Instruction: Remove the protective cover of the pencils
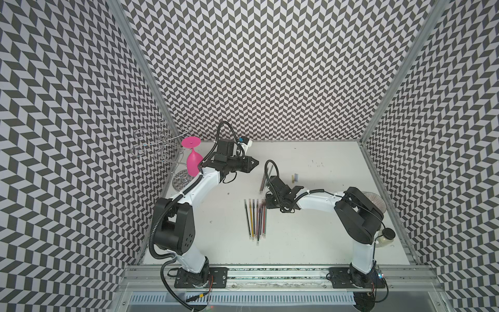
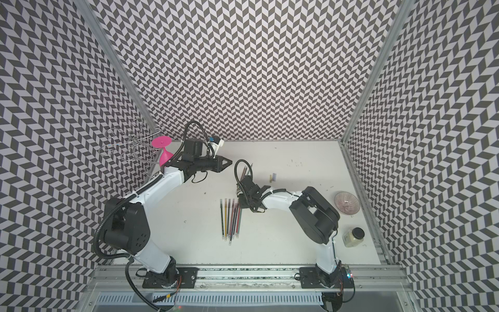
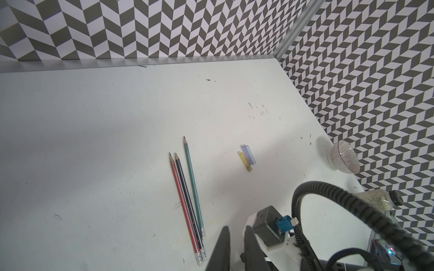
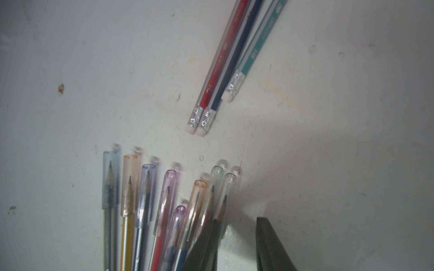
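Note:
A row of capped pencils [image 1: 252, 218] lies front centre; the right wrist view shows clear tinted caps [image 4: 130, 185] over their tips. Three uncapped pencils [image 3: 183, 203] lie behind them. Three loose caps [image 3: 248, 154], one yellow and two blue, rest to their right. My right gripper is open, low at the cap end of the row's right side, one finger against or very near the rightmost capped pencils, nothing visibly gripped. My left gripper [image 1: 253, 164] hangs above the back left of the table; its fingers show blurred in the left wrist view, and their opening is unclear.
A pink glass [image 1: 193, 161] and wire rack [image 1: 161, 145] stand at the left. A ribbed bowl [image 2: 346, 202] and lidded jar [image 2: 353, 237] sit along the right edge. The back right of the table is mostly clear.

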